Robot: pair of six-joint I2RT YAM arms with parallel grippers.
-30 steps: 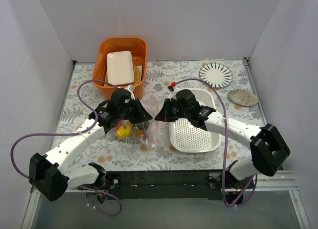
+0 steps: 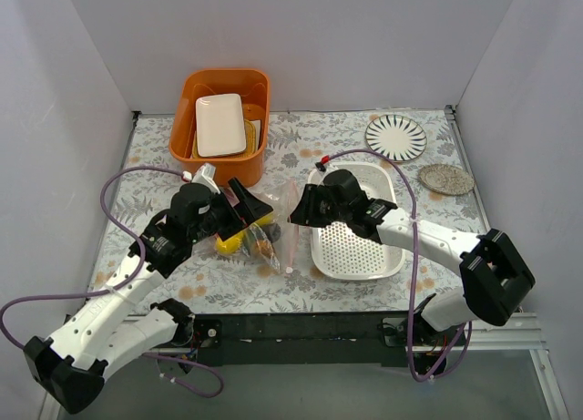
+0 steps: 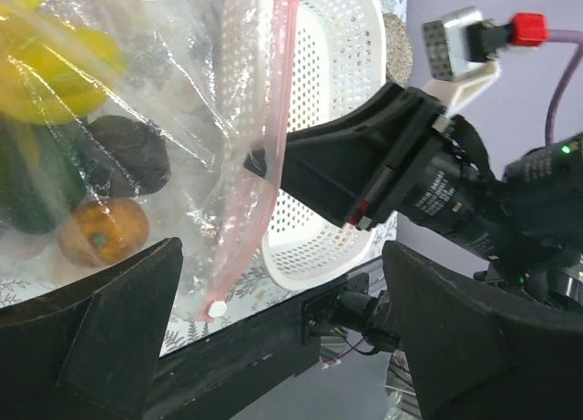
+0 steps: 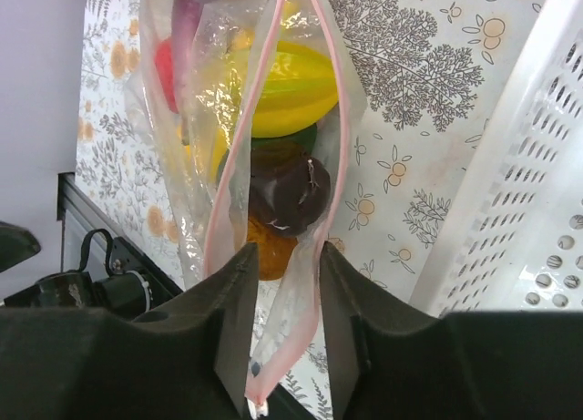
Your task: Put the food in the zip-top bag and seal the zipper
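The clear zip bag (image 2: 282, 242) lies left of the white tray, with yellow food (image 4: 291, 92), a dark round food, a green one and an orange one inside; its pink zipper strips show in the right wrist view. My left gripper (image 2: 246, 210) is open above the bag, its fingers wide apart in the left wrist view. My right gripper is at the zipper edge on the bag's right side, part open, the pink strip between or just behind its fingertips.
The perforated white tray (image 2: 355, 251) lies under and beside the right arm. An orange bin (image 2: 182, 110) with boards stands at back left. A striped plate (image 2: 396, 128) and speckled plate (image 2: 446, 179) are at back right.
My left gripper has moved left and back from the zipper edge and opened wide. My right gripper has shifted only slightly.
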